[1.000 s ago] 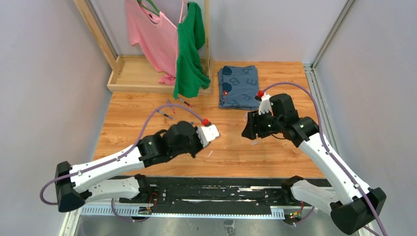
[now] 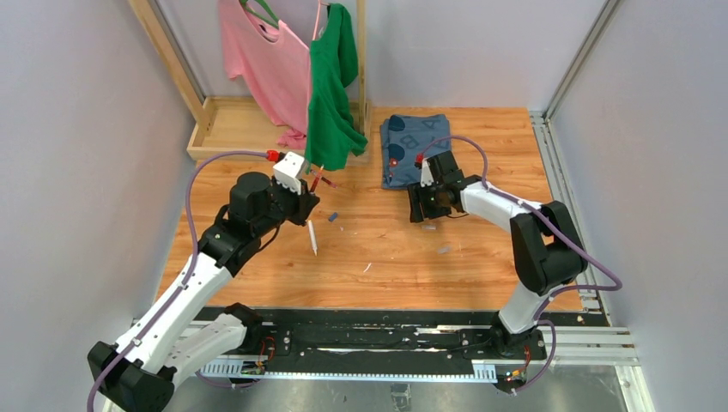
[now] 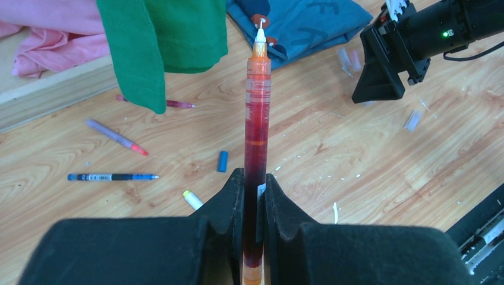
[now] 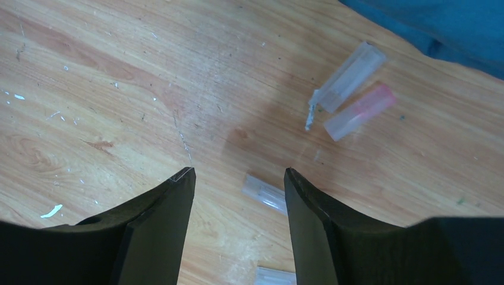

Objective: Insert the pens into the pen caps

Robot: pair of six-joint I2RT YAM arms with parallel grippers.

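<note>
My left gripper is shut on an orange-red pen (image 3: 257,130), held tip away from it over the table. In the left wrist view a pink pen (image 3: 179,104), a purple-red pen (image 3: 114,134), a blue pen (image 3: 104,177) and a pale marker (image 3: 192,199) lie on the wood. My open right gripper is over several clear caps: a clear one (image 4: 350,76), a pink-tinged one (image 4: 359,112), another (image 4: 264,194) below, and one at the bottom edge. A clear cap shows between its fingers.
A folded blue cloth (image 2: 410,146) lies at the back centre. Pink and green shirts (image 2: 333,94) hang from a wooden rack at the back left. The front middle of the table (image 2: 403,275) is mostly clear.
My left gripper has risen and swung back-left with the orange-red pen. My right gripper has moved down and back over the table, to just in front of the blue cloth.
</note>
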